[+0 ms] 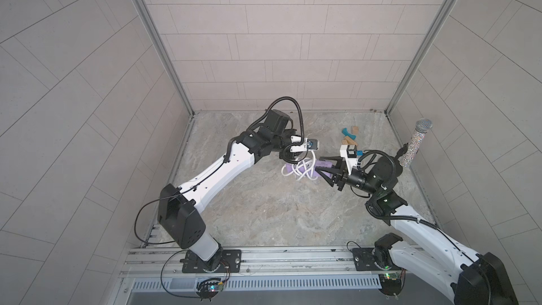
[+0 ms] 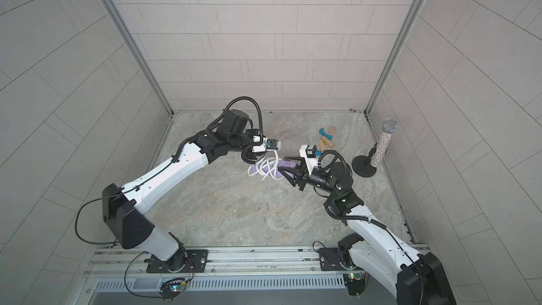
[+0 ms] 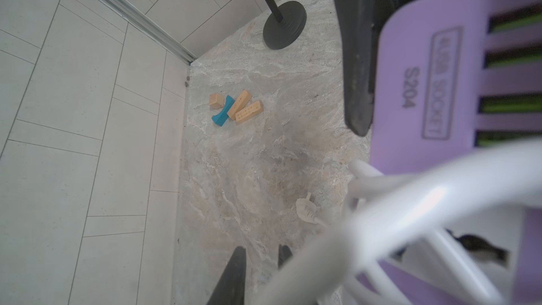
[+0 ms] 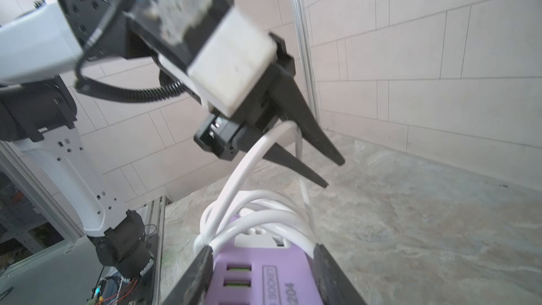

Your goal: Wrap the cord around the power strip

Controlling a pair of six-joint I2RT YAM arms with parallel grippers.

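My right gripper holds the purple power strip (image 4: 265,271) by its socket end, a finger on each side. White cord (image 1: 299,166) is wound in several loose loops round the strip's other end. My left gripper is above those loops, its fingers apart, with a raised cord strand (image 4: 248,161) running up between or against them; whether it grips the strand I cannot tell. In the left wrist view the strip and cord fill the right side, and a white plug (image 3: 307,209) hangs or lies below.
A microphone on a round black stand (image 2: 364,166) is at the right back. Wooden blocks (image 3: 248,110) and a blue piece (image 3: 223,111) lie on the floor behind the strip. The front floor is clear; tiled walls enclose three sides.
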